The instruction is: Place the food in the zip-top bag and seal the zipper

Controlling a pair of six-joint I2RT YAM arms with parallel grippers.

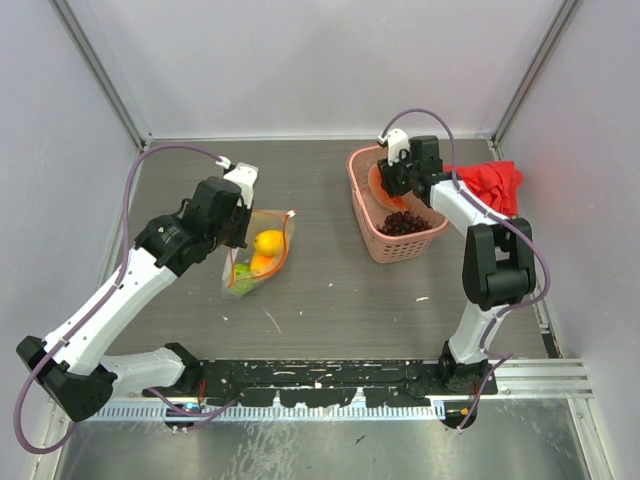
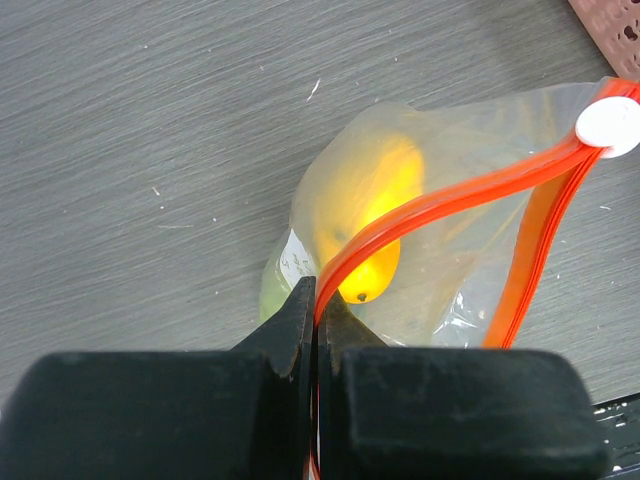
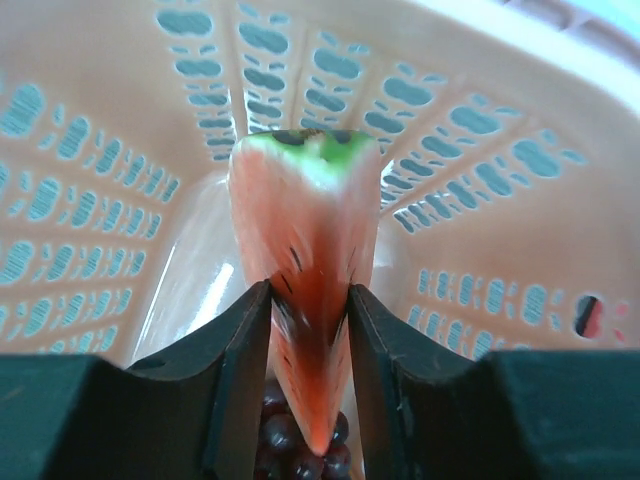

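Note:
The clear bag (image 2: 460, 170) with orange zipper holds yellow (image 1: 268, 241) and green food. My left gripper is shut on the bag's zipper edge. In the pink basket (image 1: 400, 250), my right gripper has its fingers on either side of a watermelon slice (image 3: 305, 210), touching or very close to it; whether they grip it firmly I cannot tell. Dark grapes (image 1: 405, 225) lie beside the slice in the basket.
A red cloth (image 1: 492, 185) lies right of the basket, partly behind the right arm. The grey table (image 1: 320, 300) is clear between bag and basket and in front of them.

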